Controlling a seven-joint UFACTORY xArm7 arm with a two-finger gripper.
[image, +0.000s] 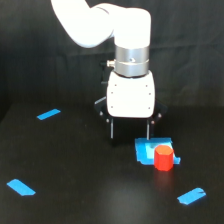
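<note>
A red cylinder stands upright toward the right of the dark table, at the front right edge of a blue square patch with a paler part in its middle. Up and to the left of the cylinder is my gripper, pointing down. Its two thin dark fingers are wide apart, with nothing between them. The right finger shows near the patch's far left part; how high it is above the table I cannot tell.
Blue strips lie flat at the far left, front left and front right. The black table is otherwise bare to the left of the patch. A dark curtain hangs behind.
</note>
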